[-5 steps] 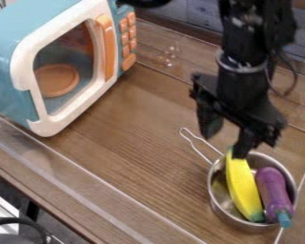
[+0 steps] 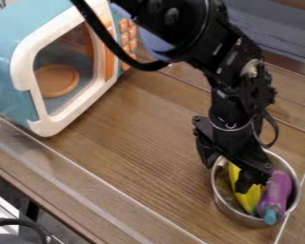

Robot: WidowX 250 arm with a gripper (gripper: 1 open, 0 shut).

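My black gripper (image 2: 233,158) reaches down into a metal pot (image 2: 225,205) at the right, its open fingers over a yellow banana-like toy (image 2: 244,199). Part of the yellow toy is hidden under the gripper. A purple eggplant toy (image 2: 276,195) with a teal end lies beside it in the pot.
A toy microwave (image 2: 41,48) with its window and an orange disc inside stands at the upper left. The wooden counter (image 2: 130,162) is clear in the middle. A grey ledge runs along the back.
My gripper has come lower, down into the pot over the yellow toy, covering more of it. The toys look little moved.
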